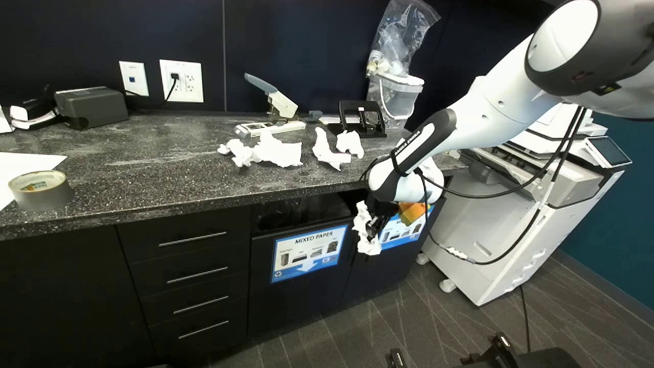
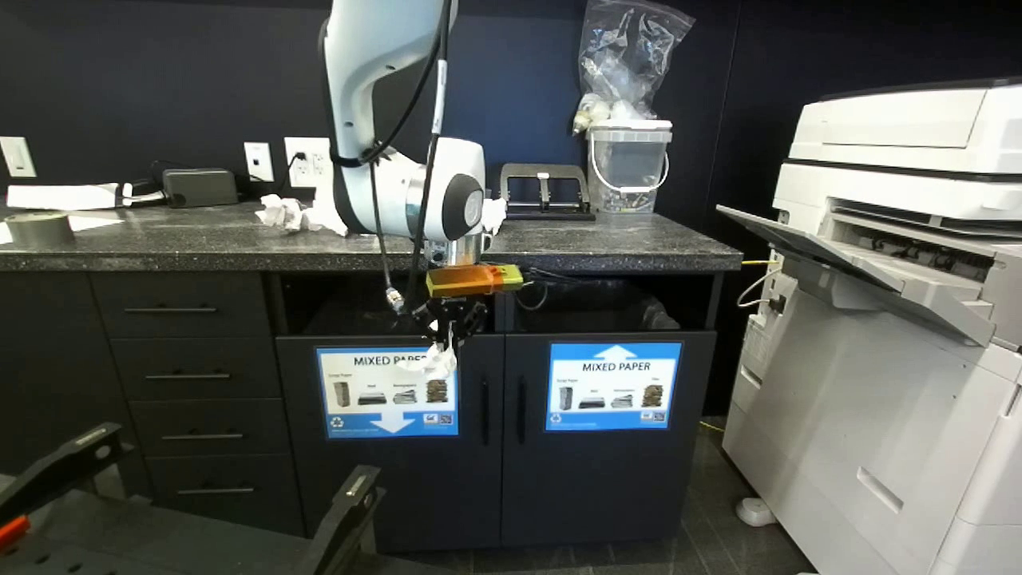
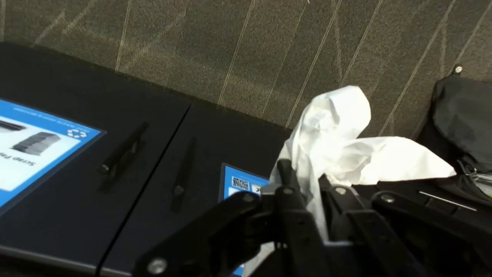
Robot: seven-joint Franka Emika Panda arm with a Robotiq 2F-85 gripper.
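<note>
Crumpled white paper (image 3: 339, 134) is pinched in my gripper, which is shut on it in the wrist view; part of the paper sticks out past the fingertips. From the second exterior view, the gripper (image 2: 450, 326) hangs in front of the cabinet, below the counter's edge, with the paper (image 2: 437, 360) under it. In the first exterior view this paper (image 1: 368, 230) shows in front of the bins' doors. More crumpled paper pieces (image 1: 279, 150) lie on the counter (image 1: 171, 178), with two others (image 1: 329, 149) nearer the hole punch.
Open slots above the two mixed-paper bins, left bin (image 2: 388, 479) and right bin (image 2: 604, 479), lie just under the counter. A stapler (image 1: 279, 110), hole punch (image 1: 361, 119), clear bucket (image 2: 629, 163) and tape roll (image 1: 40, 190) stand on top. The printer (image 2: 862, 383) is at the right.
</note>
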